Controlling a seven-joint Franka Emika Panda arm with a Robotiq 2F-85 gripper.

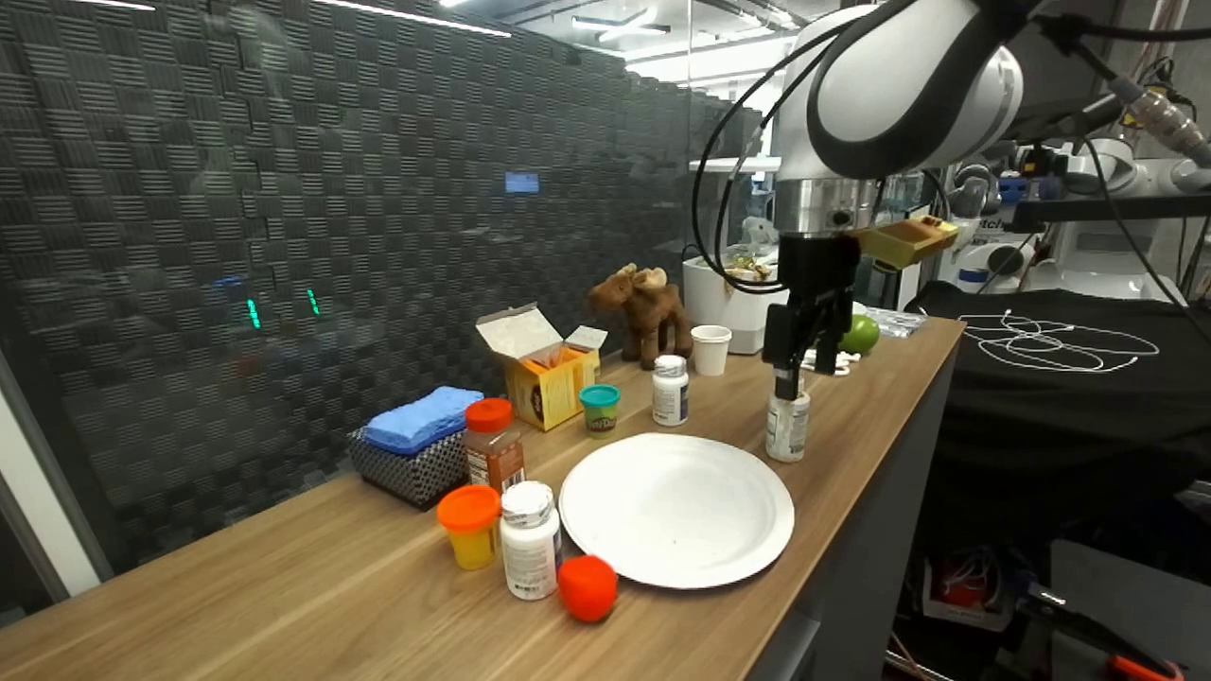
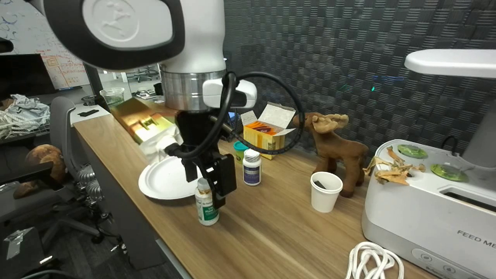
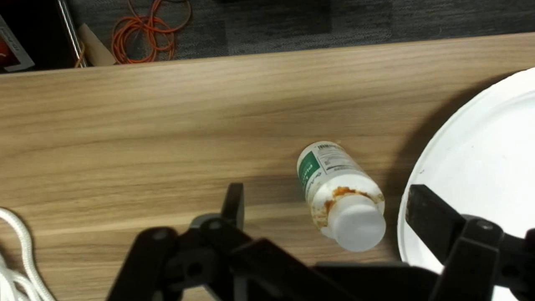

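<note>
A white bottle with a green label (image 3: 333, 173) and brown stains below its cap stands upright on the wooden counter, beside the plate. My gripper is open above it. In the wrist view the bottle's cap shows between the two fingers, nearer the right one, with a gap on each side. From exterior view 1 the gripper (image 1: 800, 380) hangs at the height of the bottle's top and covers part of the cap; the bottle (image 1: 786, 429) still rests on the counter. In exterior view 2 the fingers (image 2: 225, 174) partly hide the bottle (image 2: 205, 209).
A white plate (image 1: 677, 511) lies close by. Another white bottle (image 1: 670, 392), a paper cup (image 1: 710, 350) and a teal-lidded tub (image 1: 599, 408) stand toward the wall. White cord (image 2: 374, 260) lies near the planter (image 2: 418, 214). Bare counter runs along the front edge.
</note>
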